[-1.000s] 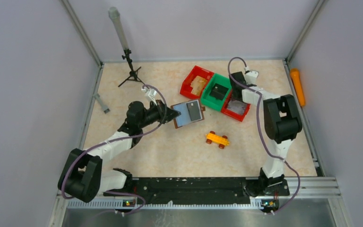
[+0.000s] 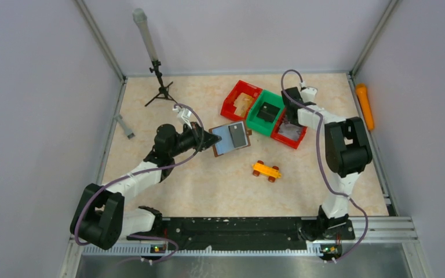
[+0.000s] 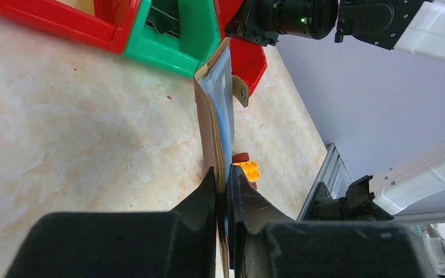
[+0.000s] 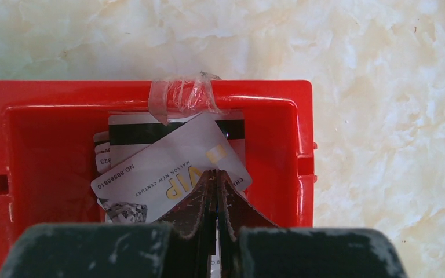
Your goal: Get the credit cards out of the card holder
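The brown card holder [image 2: 232, 138] is open, showing its pale blue inner sleeves and a dark grey panel. It is held by one edge in my left gripper, whose fingers pinch it; edge-on in the left wrist view, it rises between them. My right gripper is over the right-hand red bin [image 4: 305, 202], its fingers together and nothing visible between them. Beneath the tips lies a silver VIP card [image 4: 162, 165] on top of several other cards, including one with a black stripe [image 4: 130, 132]. Part of the pile is hidden by the gripper.
A green bin [image 2: 252, 125] holding dark items adjoins the card bin. Left of it stands another red bin [image 2: 228, 108] with tan items. A yellow toy car [image 2: 266, 171] sits in front of the card holder. Open table lies around the car.
The right arm shifted slightly to the right over the card bin. The left arm and the card holder show no visible movement.
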